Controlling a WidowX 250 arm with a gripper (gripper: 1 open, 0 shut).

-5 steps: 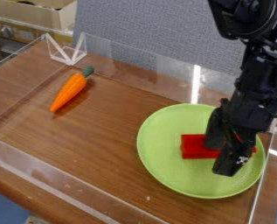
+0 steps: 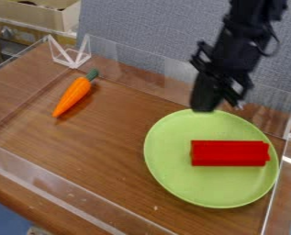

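A red rectangular block [image 2: 229, 153] lies flat on a light green plate [image 2: 173, 158] at the right of the wooden table. My black gripper [image 2: 218, 95] is raised above and behind the plate, apart from the block. It is blurred, so I cannot tell how far open its fingers are; nothing red shows between them. An orange toy carrot [image 2: 74, 95] with a green top lies at the upper left of the table.
A white bracket [image 2: 69, 57] stands at the back left by a clear rim. A grey wall [image 2: 141, 27] is behind. The table's middle and front left are clear.
My gripper has risen and moved back from the block on the plate. The block is now fully visible, resting on the plate.
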